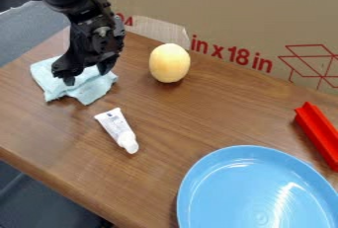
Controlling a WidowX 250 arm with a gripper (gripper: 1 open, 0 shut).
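My black gripper (85, 70) reaches down from the top left to a pale blue folded cloth (85, 89) on the wooden table, its fingertips low over or on the cloth's upper part. The fingers stand apart. Whether they touch the cloth is hard to tell.
A yellow egg-shaped object (169, 63) sits right of the cloth. A white tube (118, 130) lies below it. A blue plate (258, 197) is at the bottom right, a red block (317, 136) at the right edge. A cardboard panel (238, 15) stands behind. The table's middle is clear.
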